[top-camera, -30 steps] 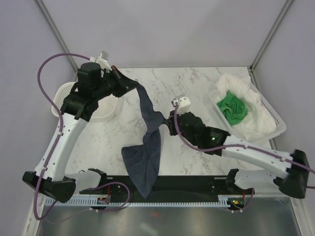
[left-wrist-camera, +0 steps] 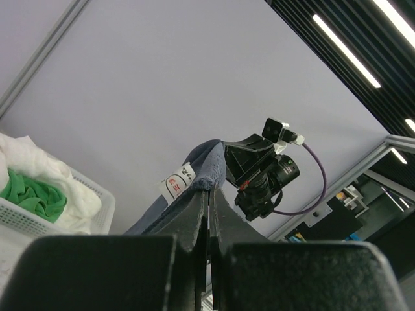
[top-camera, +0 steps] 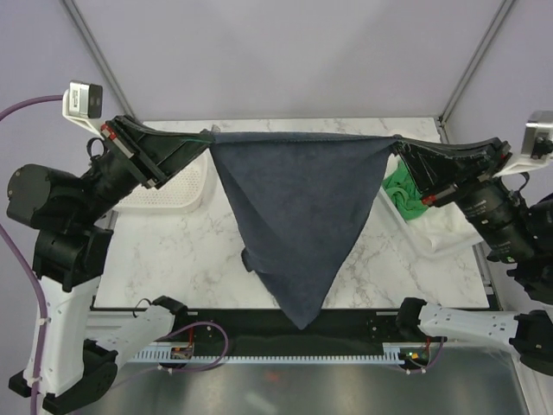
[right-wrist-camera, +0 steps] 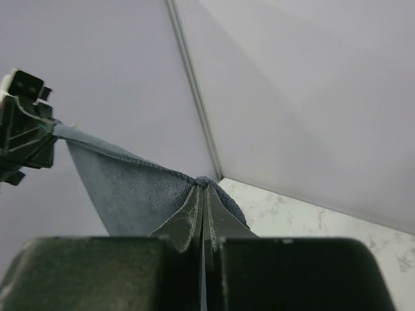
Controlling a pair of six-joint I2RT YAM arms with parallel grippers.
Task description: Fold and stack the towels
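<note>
A dark blue-grey towel (top-camera: 298, 207) hangs stretched between my two grippers, its top edge nearly straight and its lower point reaching past the table's front edge. My left gripper (top-camera: 207, 137) is shut on its top left corner; in the left wrist view a white label shows on the cloth. My right gripper (top-camera: 396, 143) is shut on the top right corner, with the cloth bunched at the fingertips in the right wrist view.
A white basket (top-camera: 160, 196) stands at back left. At the right, another basket (left-wrist-camera: 107, 210) holds white cloths and a green cloth (top-camera: 402, 190). The marble table's front edge lies under the towel.
My right gripper has moved right and up, my left gripper slightly left, pulling the towel out wide between them and lifting its lower part.
</note>
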